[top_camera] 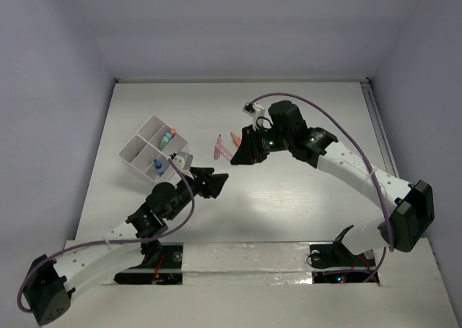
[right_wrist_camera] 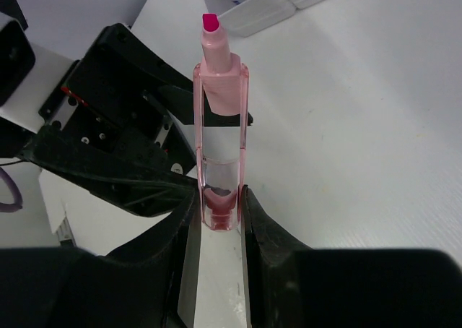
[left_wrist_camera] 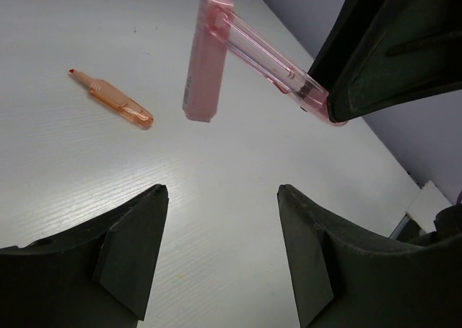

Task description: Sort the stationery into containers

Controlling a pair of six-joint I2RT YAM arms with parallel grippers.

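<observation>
My right gripper (top_camera: 242,154) is shut on a clear pink object (right_wrist_camera: 220,198), with a pink bottle-shaped piece (left_wrist_camera: 204,82) at its far end, held above the table. In the left wrist view my left gripper stands open below it, nothing between its fingers; from above it sits left of the pink object. An orange marker (left_wrist_camera: 115,100) lies on the table behind. The grey divided container (top_camera: 144,147) at left holds several blue, green and orange items.
The white table (top_camera: 274,198) is clear at centre front and right. Walls stand at the back and both sides.
</observation>
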